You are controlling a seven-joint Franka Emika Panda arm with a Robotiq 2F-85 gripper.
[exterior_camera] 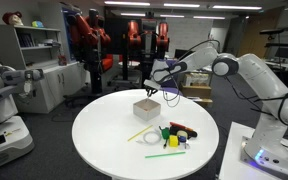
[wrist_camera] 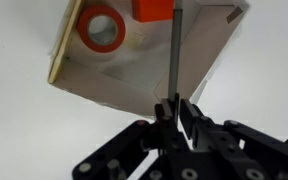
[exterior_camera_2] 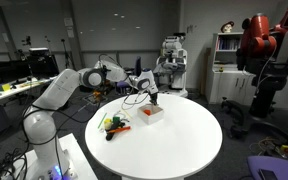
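A thin grey stick-like object (wrist_camera: 175, 55) is held between the fingertips of my gripper, which is shut on it. The stick points away from the gripper, across the open cardboard box (wrist_camera: 109, 84). Inside that box lie a red-orange roll of tape (wrist_camera: 89, 32) and an orange-red block (wrist_camera: 152, 9). In exterior view 1 the box (exterior_camera: 146, 112) stands toward the back of the round white table, with the gripper (exterior_camera: 152, 91) just above its far side. From exterior view 2, orange contents (exterior_camera_2: 147, 112) show in the box; the stick is too small to make out.
Several small items lie on the near part of the table: a yellow stick (exterior_camera: 140, 132), a white ring (exterior_camera: 151, 137), a green stick (exterior_camera: 165, 155), a yellow block (exterior_camera: 171, 142) and a red-and-black object (exterior_camera: 184, 130). Left of the box, the tabletop (exterior_camera: 99, 125) is clear.
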